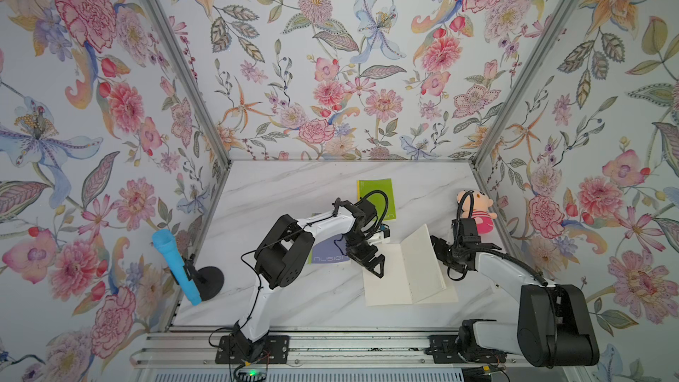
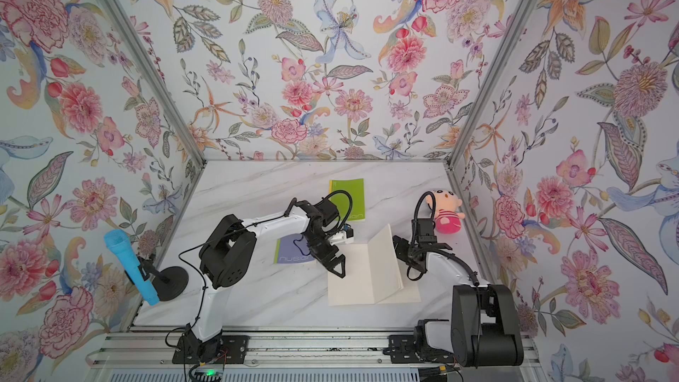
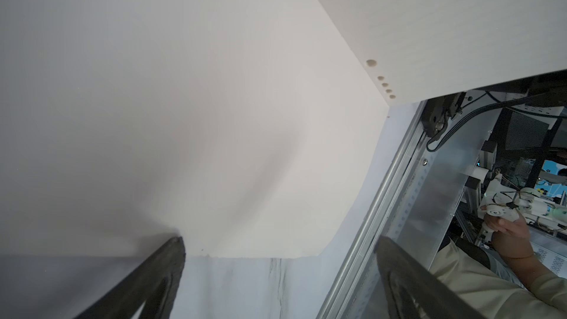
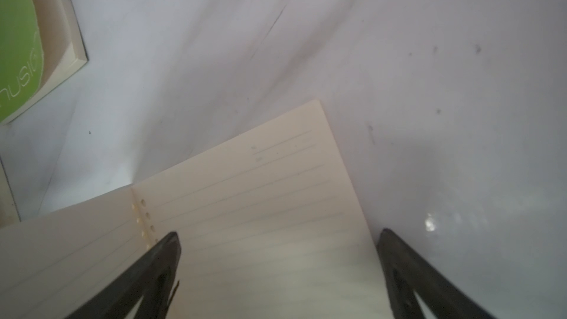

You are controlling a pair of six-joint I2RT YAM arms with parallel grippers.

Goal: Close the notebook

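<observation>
The notebook [image 1: 385, 286] lies open on the table, its left side flat and one leaf [image 1: 423, 265] standing up tilted from the middle. Over the flat left side hovers my left gripper [image 1: 379, 266], open. In the left wrist view its fingers [image 3: 156, 277] are wide apart near the page's edge, nothing held. To the right of the raised leaf is my right gripper [image 1: 440, 251], also open. From the right wrist, a lined page [image 4: 254, 218] lies flat below the spread fingers [image 4: 407, 277], while the raised leaf [image 4: 53, 254] fills the lower left.
Behind the notebook lies a green book [image 1: 375, 194], partly covered by the left arm. A purple book [image 1: 329, 251] sits under that arm. A pink doll [image 1: 481, 212] rests beyond the right gripper, and a blue microphone [image 1: 176, 268] stands far left. Front table strip is bare.
</observation>
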